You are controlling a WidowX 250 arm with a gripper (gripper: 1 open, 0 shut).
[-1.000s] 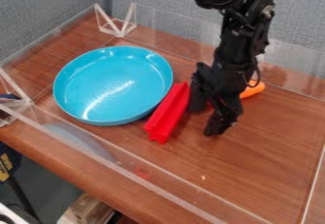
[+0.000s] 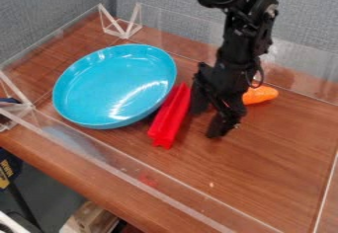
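Observation:
A black robot gripper [image 2: 211, 107] hangs low over the middle of the wooden table, its fingers pointing down just right of a red elongated object [image 2: 169, 116]. Whether it is open or shut on anything is hard to tell. A blue round plate [image 2: 114, 83] lies to the left, with the red object along its right side. An orange carrot-like object [image 2: 260, 95] lies behind the gripper on the right, partly hidden by it.
Clear plastic walls edge the table [image 2: 251, 168]. White brackets stand at the far left corner and left side. The front and right of the table are mostly free.
The gripper has shifted slightly left and up in the view. The plate and red object appear shifted a little to the left.

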